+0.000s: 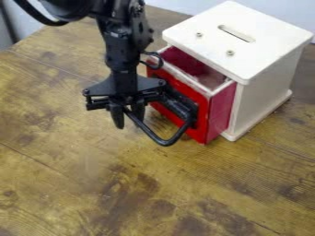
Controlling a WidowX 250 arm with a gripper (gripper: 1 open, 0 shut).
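A white wooden cabinet [259, 83] stands at the upper right, its red-fronted drawer [215, 115] pulled partly out at the lower left side. My black gripper [121, 112] hangs at the left edge of the drawer front, pointing down, with a black U-shaped handle sticking out from the red front. Whether its fingers are open or shut, and whether they touch the drawer, I cannot tell.
The wooden table [87, 184] is clear to the left and in front of the cabinet. A pale wall runs along the back edge.
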